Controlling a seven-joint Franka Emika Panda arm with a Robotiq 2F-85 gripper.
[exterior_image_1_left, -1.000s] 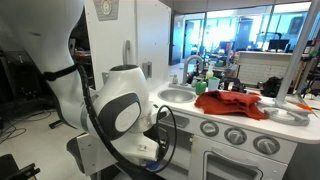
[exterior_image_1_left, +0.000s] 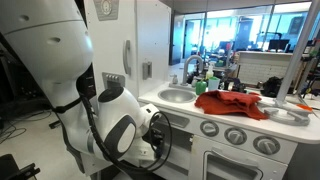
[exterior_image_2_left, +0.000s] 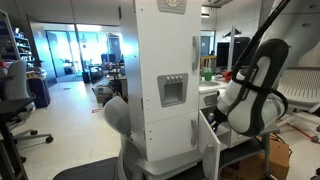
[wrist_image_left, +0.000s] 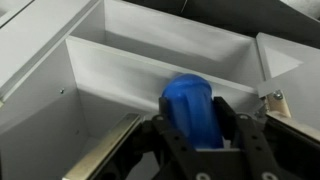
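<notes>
In the wrist view a blue, rounded object (wrist_image_left: 195, 112) sits between the fingers of my gripper, which is shut on it. Its lower part is hidden by the gripper. Around it, the pale walls of an open drawer or cabinet (wrist_image_left: 150, 62) show, with a divider running across. In exterior view 1 my white arm (exterior_image_1_left: 115, 125) bends down in front of the toy kitchen's lower left side, and the fingers and the blue object are hidden there. From exterior view 2, the arm (exterior_image_2_left: 250, 95) reaches down behind the kitchen's open door (exterior_image_2_left: 209, 145).
On the white counter (exterior_image_1_left: 250, 122) lie a red cloth (exterior_image_1_left: 228, 104) and several bottles near the sink (exterior_image_1_left: 177, 95). A tall white cabinet (exterior_image_1_left: 150, 45) stands beside the sink. Below the counter is an oven door (exterior_image_1_left: 230, 163). A cardboard box (exterior_image_2_left: 278, 158) rests on the floor.
The arm has swung lower in exterior view 1, its elbow dropping. A bit of blue seen low by the arm a second ago is now hidden.
</notes>
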